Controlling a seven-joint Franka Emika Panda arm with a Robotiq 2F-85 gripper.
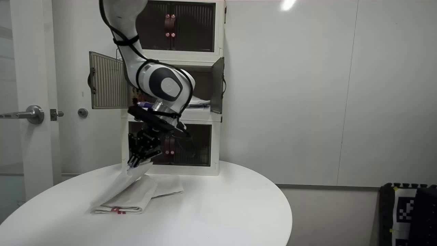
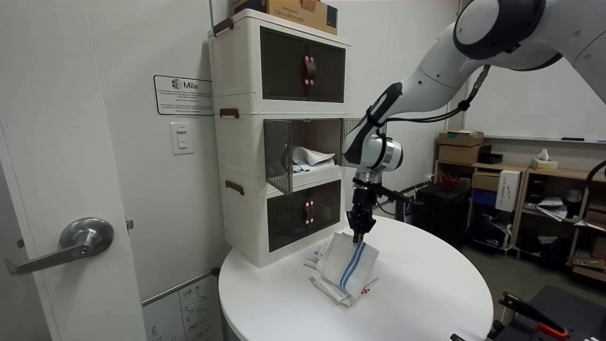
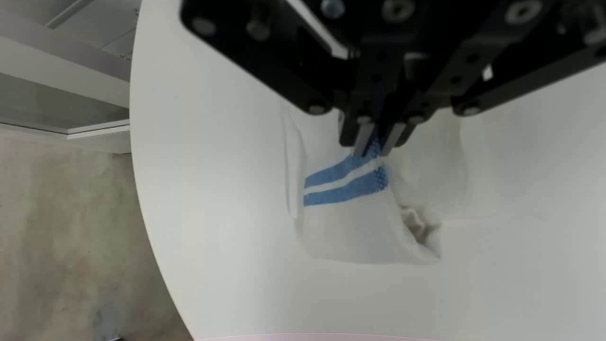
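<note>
A white cloth with two blue stripes (image 2: 343, 258) is raised at one end by my gripper, which is shut on its striped edge. The rest of this cloth slopes down to the table. Under it, in exterior view 1, lies a folded part with red marks (image 1: 129, 201); whether it belongs to the same cloth I cannot tell. Another flat white cloth (image 1: 170, 186) rests just to the right, touching or partly beneath. In the wrist view the blue stripes (image 3: 341, 196) run up to between my fingertips.
The round white table (image 1: 229, 205) is clear on its right side. Behind it stands a white cabinet (image 2: 244, 150), its middle compartment open with doors swung out and folded cloths (image 2: 312, 157) inside. A door handle (image 1: 30, 114) is at the left.
</note>
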